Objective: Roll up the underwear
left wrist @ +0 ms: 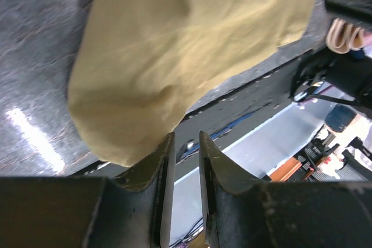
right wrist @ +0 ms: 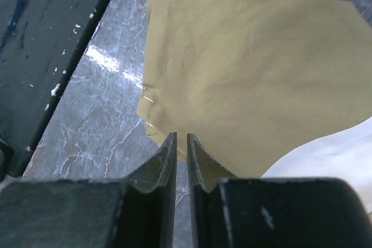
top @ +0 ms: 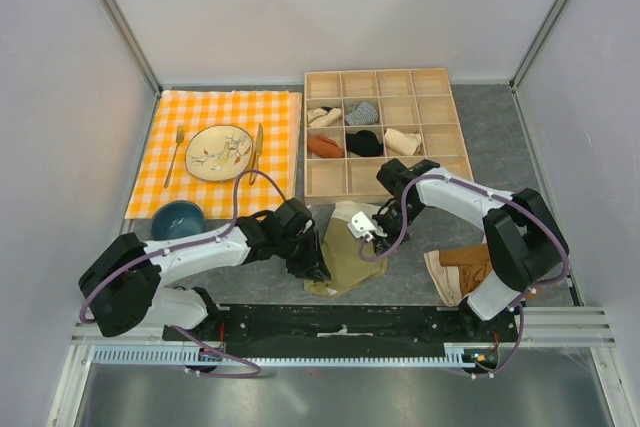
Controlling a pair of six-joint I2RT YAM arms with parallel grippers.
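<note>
The tan underwear (top: 347,259) lies spread on the grey table between my arms, its white band towards the organizer. In the top view my left gripper (top: 320,275) is at the cloth's front left part, while my right gripper (top: 379,247) is by its right edge. Seen from the left wrist, the cloth (left wrist: 157,50) reaches the left gripper, whose fingers stand somewhat apart with nothing between them. From the right wrist, the tan cloth (right wrist: 244,74) and white band (right wrist: 337,158) lie below the right gripper, open by a narrow, empty gap.
Behind the underwear stands a wooden organizer (top: 327,182) with several rolled garments in its compartments. A plate (top: 219,169) on a checkered cloth and a blue bowl (top: 178,219) are at left. Brown and cream cloths (top: 470,269) lie at right.
</note>
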